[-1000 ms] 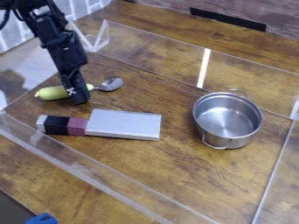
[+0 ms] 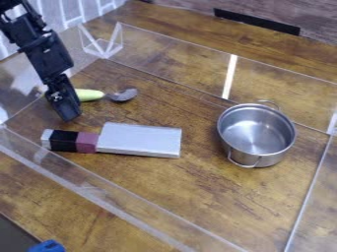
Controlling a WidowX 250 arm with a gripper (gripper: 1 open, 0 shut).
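My black gripper (image 2: 62,106) reaches down at the left, over the near end of a yellow-green object (image 2: 89,95), which is the handle of a spoon and is partly hidden by it. The spoon's grey metal bowl (image 2: 125,94) lies just right of that handle. Whether anything is between the fingers is hard to see. A steel pot (image 2: 255,138) stands at the right.
A knife-like block with white, purple and black parts (image 2: 145,139) lies in front of the gripper. Clear plastic walls border the wooden table (image 2: 158,207). A blue item (image 2: 46,245) is at the bottom-left corner. The centre is clear.
My gripper has moved left, uncovering more of the yellow-green handle's right end. The pot and the block have not moved.
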